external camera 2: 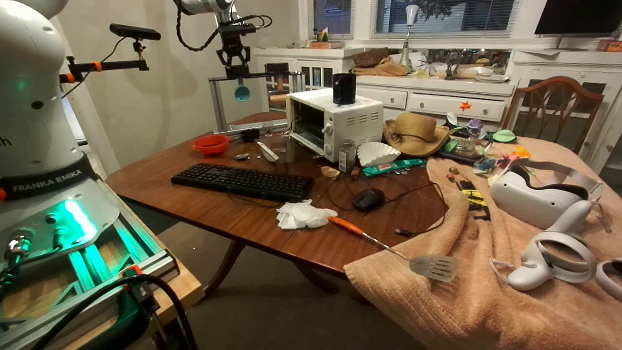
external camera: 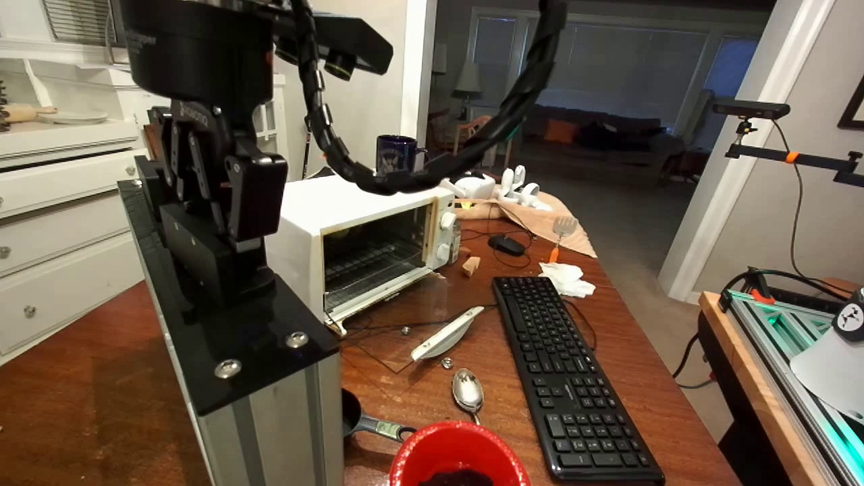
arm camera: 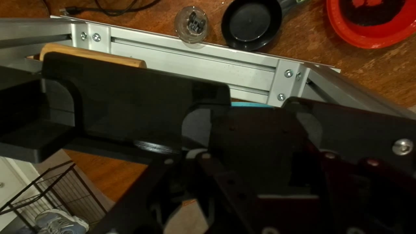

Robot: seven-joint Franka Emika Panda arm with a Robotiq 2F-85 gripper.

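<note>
In exterior view 1, my black gripper point(external camera: 214, 231) is low over the black top plate point(external camera: 267, 336) of a metal-framed stand. Its fingers stand part open, with a black block point(external camera: 198, 255) at their level; whether they touch it cannot be told. From the other side, my gripper point(external camera 2: 234, 63) appears above the stand's bar, and a round blue scoop point(external camera 2: 242, 92) hangs below. Only a thin blue edge point(arm camera: 251, 104) shows in the wrist view, where the dark block fills the space near my gripper.
A wooden handle point(arm camera: 93, 55) shows behind the dark block. Around the stand's foot are a black measuring cup point(arm camera: 249, 23), a clear cup point(arm camera: 191, 25) and a red bowl point(arm camera: 368, 41). The white toaster oven point(external camera 2: 350, 116) stands close, a dark mug point(external camera 2: 344, 90) on top.
</note>
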